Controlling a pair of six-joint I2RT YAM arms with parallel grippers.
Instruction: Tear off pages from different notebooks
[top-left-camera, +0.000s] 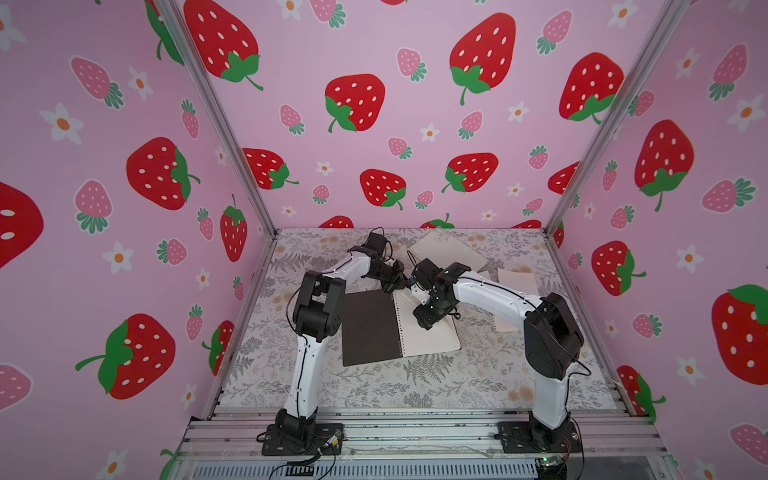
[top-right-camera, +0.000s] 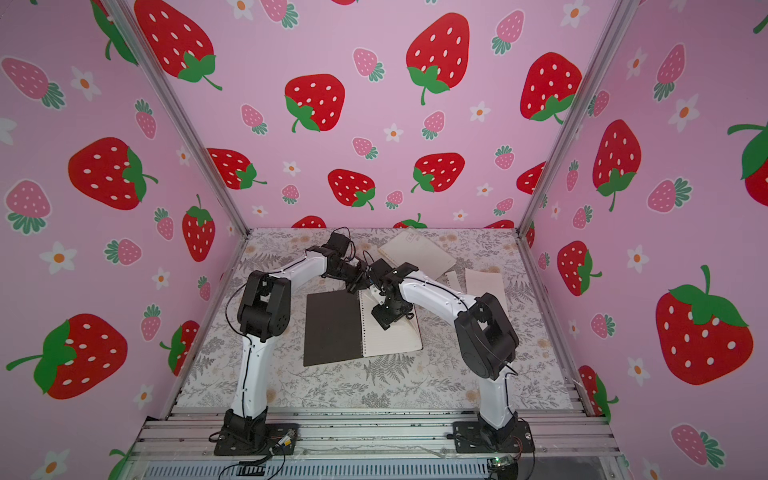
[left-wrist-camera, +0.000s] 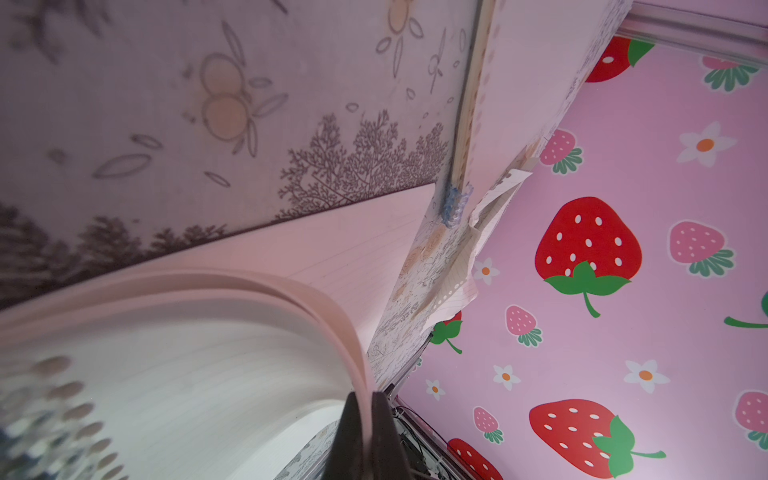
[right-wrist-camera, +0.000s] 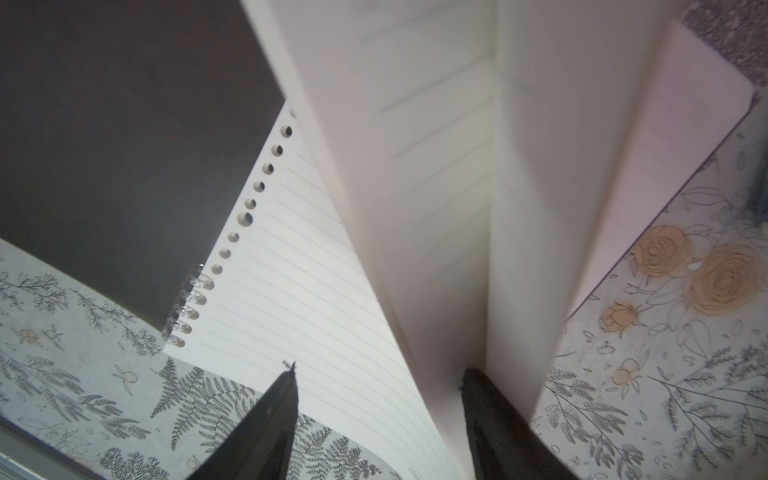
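Note:
An open spiral notebook lies mid-table, black cover on the left, lined page with punched holes along the spiral on the right. My left gripper is at the notebook's back edge, shut on the edge of a lifted, curved page. My right gripper hangs over the lined page, its fingers apart; a raised, folded part of paper stands blurred at its right finger. Whether that paper lies within the fingers is unclear.
A loose cream sheet or pad lies at the back, another pad to the right. Patterned cloth is bare along the front and left. Both arms are close together over the notebook.

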